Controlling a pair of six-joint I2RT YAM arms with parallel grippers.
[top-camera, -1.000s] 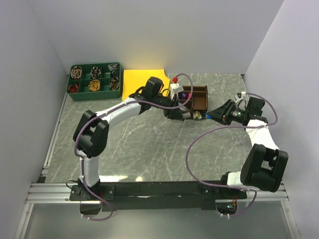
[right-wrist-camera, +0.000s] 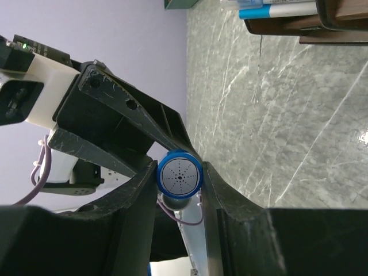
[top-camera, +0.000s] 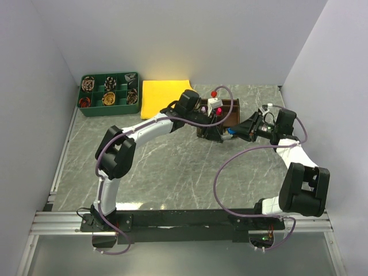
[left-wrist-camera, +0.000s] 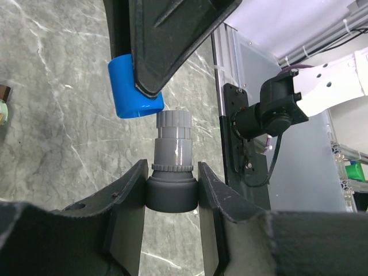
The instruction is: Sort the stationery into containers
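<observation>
My left gripper is shut on a grey glue-stick tube (left-wrist-camera: 174, 144), whose uncapped, ridged end points out past the fingers. A blue cap (right-wrist-camera: 179, 176) is pinched by my right gripper, its pale dotted top showing in the right wrist view. In the left wrist view the cap (left-wrist-camera: 135, 95) lies right beside the tube's end, out of line with it; whether they touch I cannot tell. Both grippers meet at the front of the brown organizer (top-camera: 233, 118) in the top view. The left arm partly covers that organizer.
A green sectioned tray (top-camera: 123, 109) with several coiled items stands at the back left. Beside it lies a yellow sheet (top-camera: 161, 95). Blue and white pens (right-wrist-camera: 282, 10) rest in the organizer. The marbled table (top-camera: 172, 172) is clear in front.
The left gripper has carried the grey tube to the right. My right gripper has shifted slightly left with the blue cap, so the gap between the two has narrowed.
</observation>
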